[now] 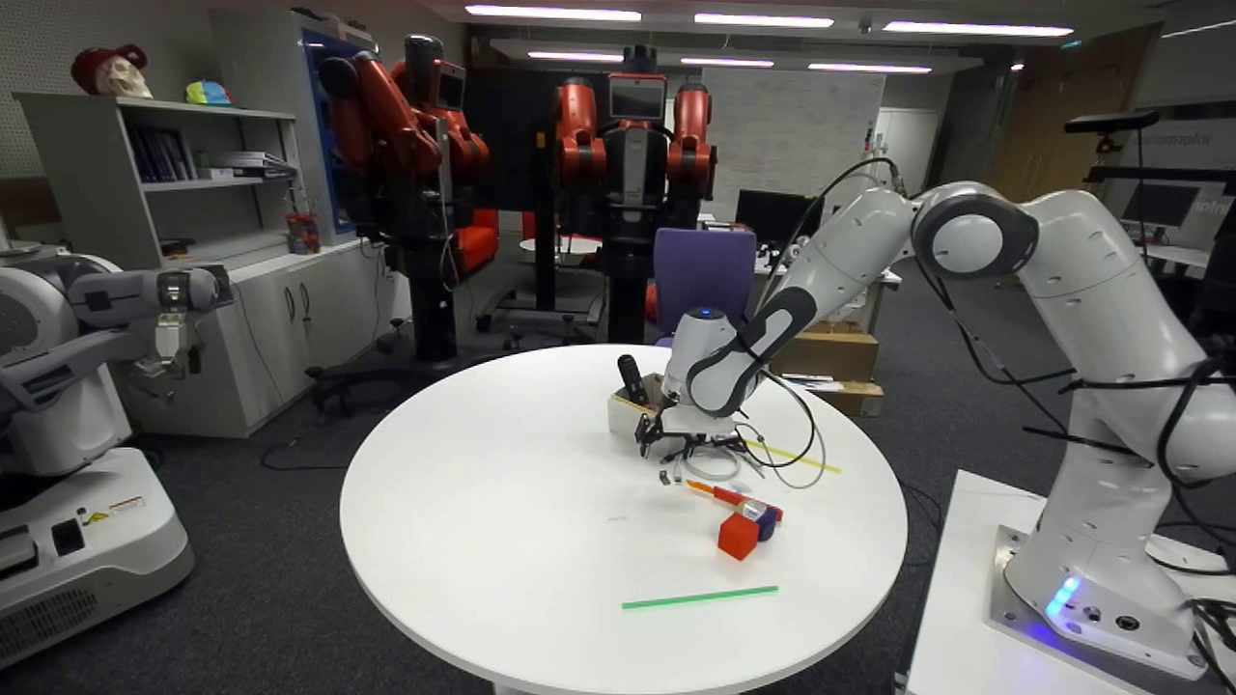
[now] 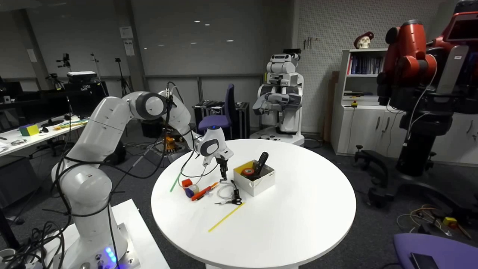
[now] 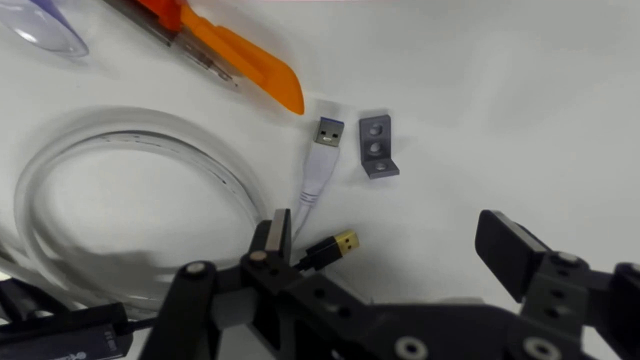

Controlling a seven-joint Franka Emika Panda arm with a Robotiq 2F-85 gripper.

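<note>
Low over the white table, my gripper is open, and its fingers stand wide apart with no object gripped. Below it in the wrist view lies a small grey L-shaped bracket (image 3: 375,144). Just left of the bracket is a white USB plug (image 3: 320,159) with a metal end. A black plug with a gold tip (image 3: 336,247) lies close to the left finger, which partly hides it. Loops of white cable (image 3: 129,114) spread over the left side. An orange-tipped tool (image 3: 258,63) points toward the white plug.
A white box (image 2: 253,185) holding a black-handled item and a red roll stands beside the gripper. Scissors (image 2: 233,200), a yellow strip (image 2: 225,217), a red cube (image 1: 738,537) and a green strip (image 1: 700,597) lie around. The table's left part (image 1: 487,498) is clear.
</note>
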